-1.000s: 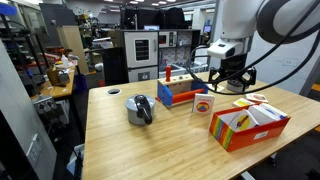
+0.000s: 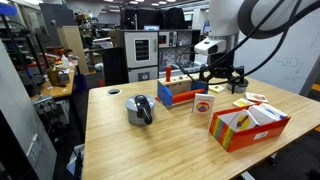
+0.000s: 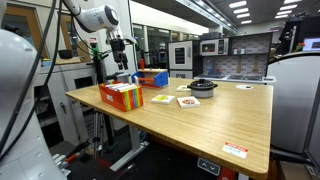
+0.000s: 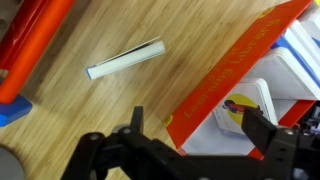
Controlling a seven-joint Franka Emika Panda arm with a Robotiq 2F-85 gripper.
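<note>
My gripper [image 2: 222, 80] hangs above the far right part of the table, open and with nothing between its fingers. In the wrist view, the dark fingers [image 4: 128, 145] stand wide apart over the wood and the edge of a red box [image 4: 222, 82] with "Learning Library" lettering. That box [image 2: 232, 138] holds several books or cards, one with a round yellow picture [image 4: 240, 103]. A thin white book [image 2: 203, 103] with a rainbow picture stands upright beside the box; from above, only its narrow edge [image 4: 125, 60] shows.
A blue and red rack [image 2: 180, 90] stands behind the white book. A lidded silver pot [image 2: 140, 110] is farther left. Flat cards [image 3: 187, 101] lie on the table. The table's near left part is bare.
My gripper and arm have moved left in exterior view 1. The box, book, rack and pot have stayed where they were.
</note>
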